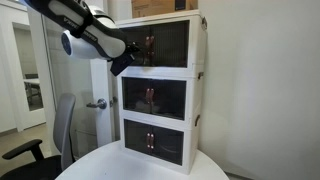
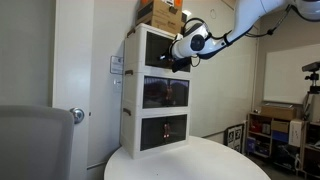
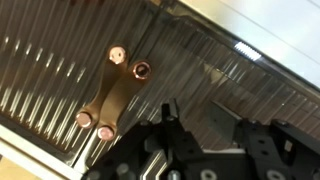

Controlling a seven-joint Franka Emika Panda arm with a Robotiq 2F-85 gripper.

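A white three-tier cabinet (image 1: 162, 72) with dark ribbed doors stands on the round white table. In exterior view 1 my gripper (image 1: 128, 62) is at the left part of the top tier's doors. The second exterior view shows the gripper (image 2: 176, 62) in front of the same tier. Two copper-coloured handles (image 3: 92, 108) sit side by side along the door seam in the wrist view. To the right of them is my gripper, its dark fingers apart with nothing seen between them. Contact with the door cannot be told. The top doors look closed.
Cardboard boxes (image 2: 160, 16) rest on top of the cabinet. The round table (image 2: 205, 160) has clear room in front. An office chair (image 1: 52, 140) stands at the left, near a door. Shelves (image 2: 272, 135) are at the far right.
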